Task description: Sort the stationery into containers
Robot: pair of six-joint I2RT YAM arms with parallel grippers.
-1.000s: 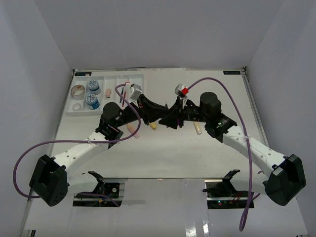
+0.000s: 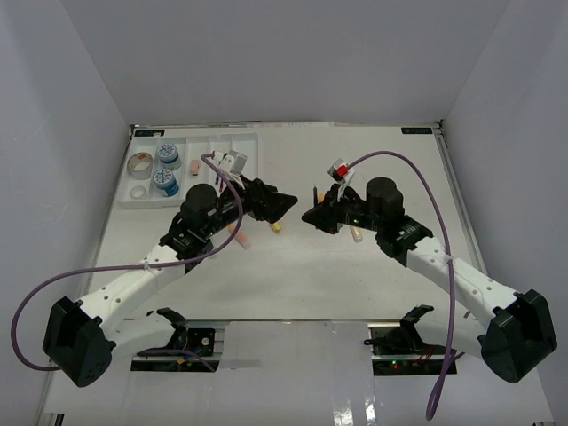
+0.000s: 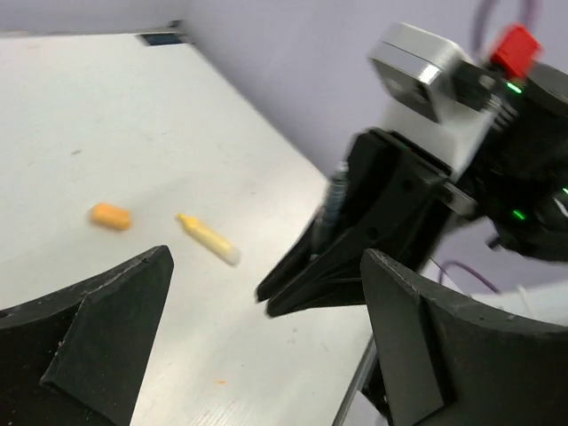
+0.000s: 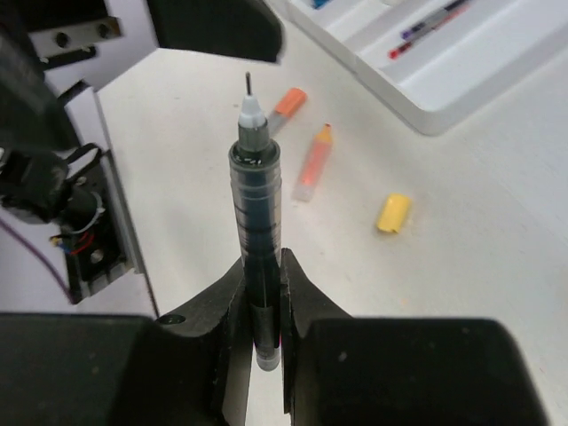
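A dark pen with a pale tip (image 4: 256,204) stands roughly upright between the fingers of my right gripper, which is shut on it. The top view shows this right gripper (image 2: 312,218) over the table's middle. Facing it from the left, my left gripper (image 2: 288,204) stands open and empty, a gap between it and the pen. In the left wrist view the left fingers (image 3: 106,328) are wide apart. An orange marker (image 4: 289,102), a pink-orange marker (image 4: 314,161) and a yellow eraser-like block (image 4: 393,214) lie on the table in the right wrist view.
The white divided tray (image 2: 142,202) at the back left holds blue-lidded jars (image 2: 166,182), a tape roll (image 2: 139,164), a pink block (image 2: 194,167) and pens. A yellow marker (image 3: 209,238) and an orange block (image 3: 110,216) lie on the right side. The front table is clear.
About a second ago both grippers were close together. Now the left is open, the right has drawn back to the right holding the pen, and a gap separates them.
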